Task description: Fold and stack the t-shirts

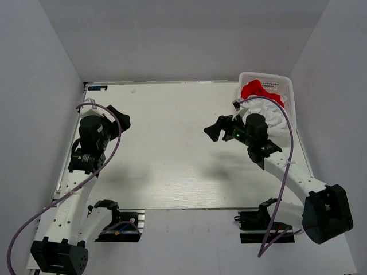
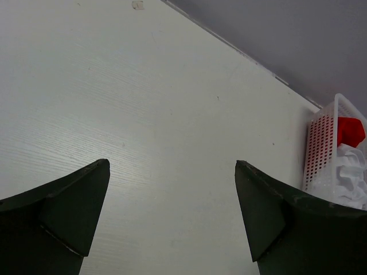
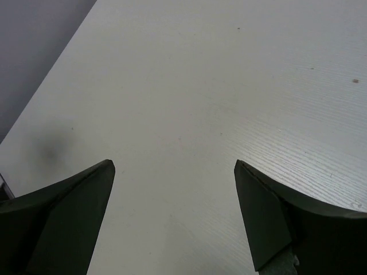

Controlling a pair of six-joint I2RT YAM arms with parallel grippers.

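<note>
A red shirt (image 1: 261, 90) and white cloth (image 1: 269, 114) lie crumpled in the white basket (image 1: 266, 77) at the table's back right. In the left wrist view, the red cloth (image 2: 349, 131) and white cloth (image 2: 351, 172) show through the basket's open side at the right edge. My left gripper is open over the left of the table, nothing between its fingers. My right gripper also stands open and empty, above the table just left of the basket; its arm covers part of the white cloth in the top view.
The white table (image 1: 166, 154) is bare between the two arms. Grey walls (image 1: 183, 40) close it in at the back and sides. A small dark label (image 1: 97, 88) marks the back left corner.
</note>
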